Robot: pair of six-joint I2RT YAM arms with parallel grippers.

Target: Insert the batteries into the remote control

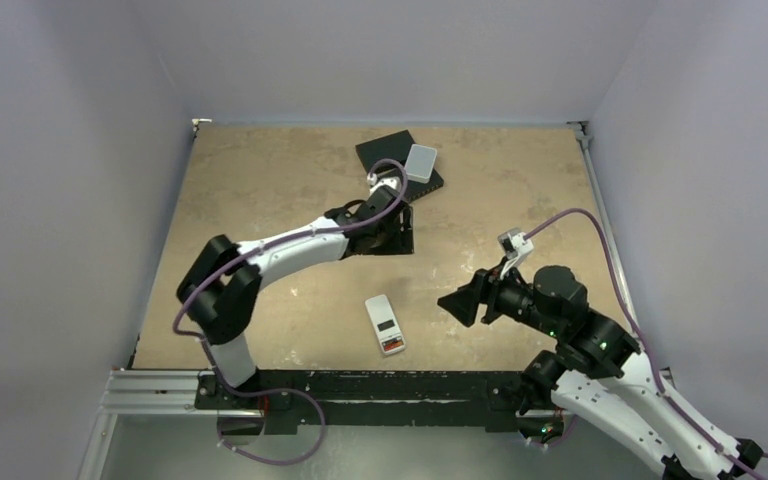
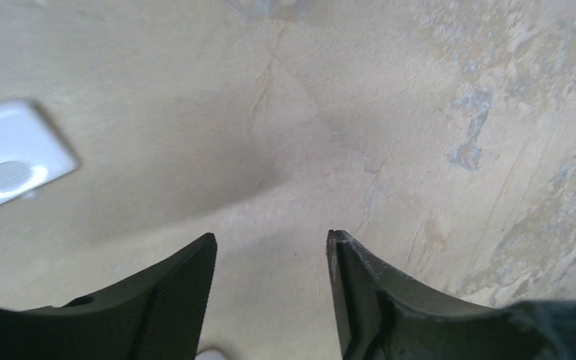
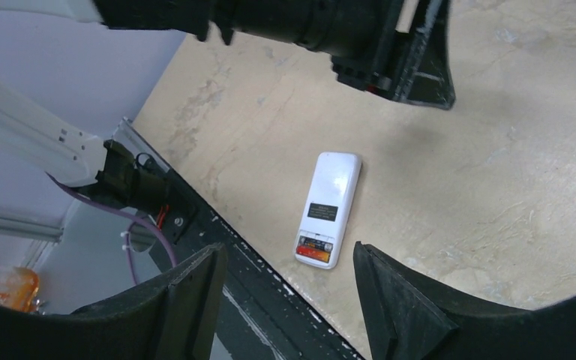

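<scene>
The white remote control lies back up on the table, battery compartment toward the front edge. In the right wrist view, orange-and-black batteries show in that compartment, with no cover over them. My left gripper is farther back over the table, its fingers apart with only tabletop visible between the tips. A white rounded object enters the left wrist view at its left edge; I cannot tell which part it is. To the right of the remote, in the top view, my right gripper hangs open and empty.
Behind the left gripper are black blocks, with a pale grey box on top. A dark rail runs along the table's front edge. The tabletop at right and far left is free.
</scene>
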